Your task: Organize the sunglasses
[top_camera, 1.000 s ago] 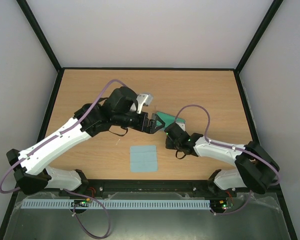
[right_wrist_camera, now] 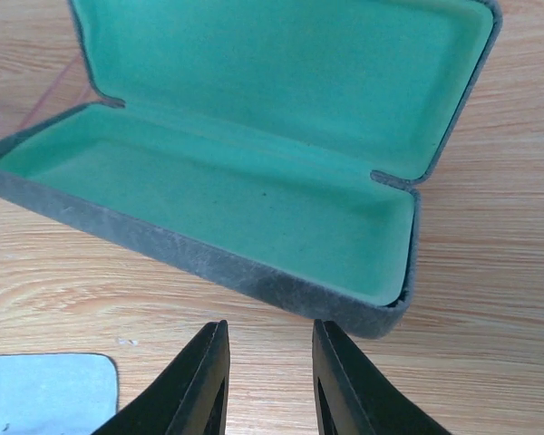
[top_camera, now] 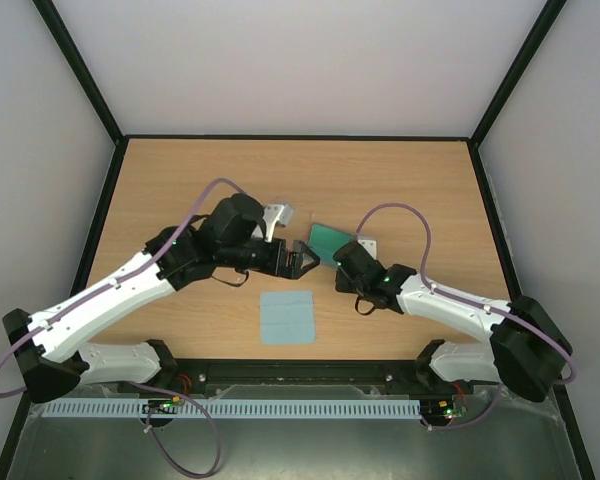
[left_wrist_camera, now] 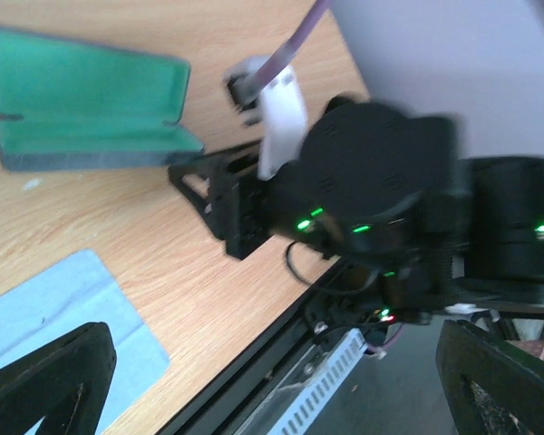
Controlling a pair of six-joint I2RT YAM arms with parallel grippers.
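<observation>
No sunglasses can be made out for certain in any view. The case (right_wrist_camera: 245, 204), dark outside and green inside, lies with its lid up and its tray empty. My right gripper is partly open, with nothing between its fingers, just in front of the case's near wall. My left gripper (top_camera: 308, 260) hangs above the table to the left of the right one; its fingers (left_wrist_camera: 59, 385) are spread wide around empty space. From above, the arms partly cover the case (top_camera: 327, 241).
A light blue cloth (top_camera: 287, 318) lies flat near the table's front edge. Beyond the case's left end is a faint pinkish shape (right_wrist_camera: 50, 95), too unclear to name. The back and both sides of the table are clear. The two grippers are close together.
Over the last second my left gripper has shifted slightly left. My right arm has moved a little to the right. The cloth has not moved.
</observation>
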